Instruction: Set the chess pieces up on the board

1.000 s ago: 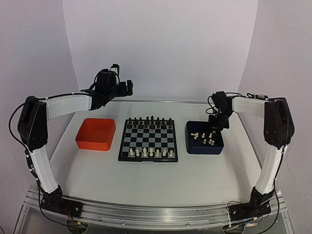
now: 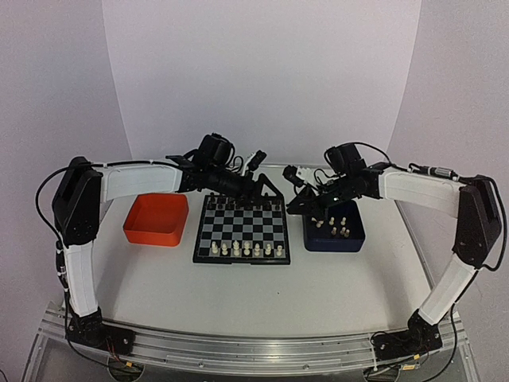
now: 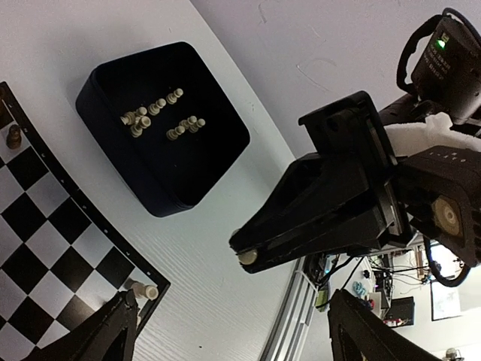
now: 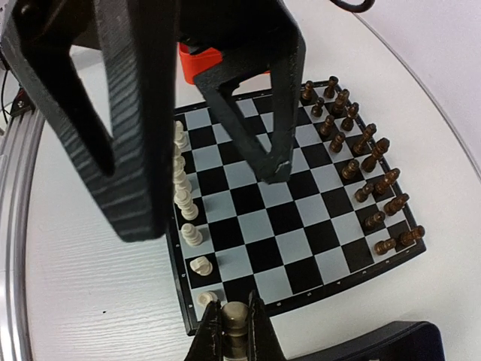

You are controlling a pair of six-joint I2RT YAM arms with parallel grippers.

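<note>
The chessboard (image 2: pixel 245 229) has dark pieces (image 4: pixel 376 154) standing along its far side and pale pieces (image 4: pixel 183 199) along its near side. Over the board's far right part, my left gripper (image 2: pixel 271 191) is open; both fingers (image 3: pixel 109 331) stand wide apart in its wrist view, with nothing between them. Facing it, my right gripper (image 2: pixel 291 208) is between the board and the blue bin (image 2: pixel 334 248). Its fingers are shut on a small pale chess piece (image 4: pixel 235 320), whose end (image 3: pixel 248 257) pokes out at the tips.
Several pale pieces (image 3: pixel 180 129) lie in the blue bin right of the board. An empty orange bin (image 2: pixel 157 238) sits on the left. Both grippers are close together at the board's right side. The table's front is clear.
My left gripper has come right and down from the back left to above the board. My right gripper has moved left, out from over the blue bin, with the piece in it.
</note>
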